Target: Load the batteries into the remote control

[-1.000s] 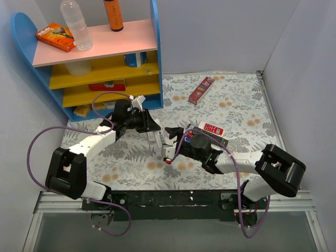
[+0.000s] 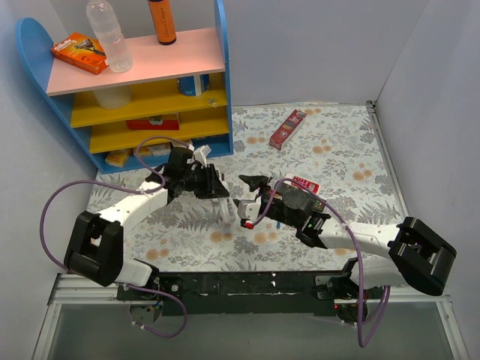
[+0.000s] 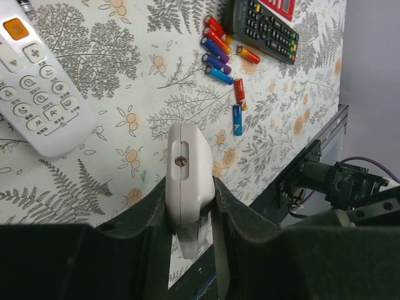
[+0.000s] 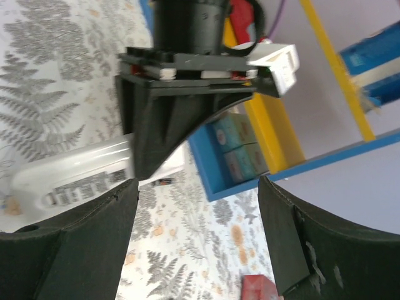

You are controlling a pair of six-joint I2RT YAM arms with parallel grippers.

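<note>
A white remote-like object (image 3: pixel 189 181), seen end-on in the left wrist view, is clamped in my left gripper. The right wrist view shows its long side (image 4: pixel 69 181), with a recess along it, partly behind a left finger (image 4: pixel 149 137). My right gripper is apart from it, fingers spread and nothing between them. Several coloured batteries (image 3: pixel 217 74) lie loose on the table beside a black remote (image 3: pixel 265 28); a red battery (image 3: pixel 240 94) and a blue one (image 3: pixel 237 120) lie nearer. A white remote with buttons (image 3: pixel 44 94) rests on the table.
Behind my left arm stands a blue shelf (image 2: pixel 226 75) with boxes and a bottle. A red and white device (image 2: pixel 306 184) sits near the black remote, and a red box (image 2: pixel 287 129) lies at the back. The table's right side is largely clear.
My right forearm has shifted toward the lower right, and its gripper has turned. The left gripper has come slightly forward with the white object, which stays in its grip.
</note>
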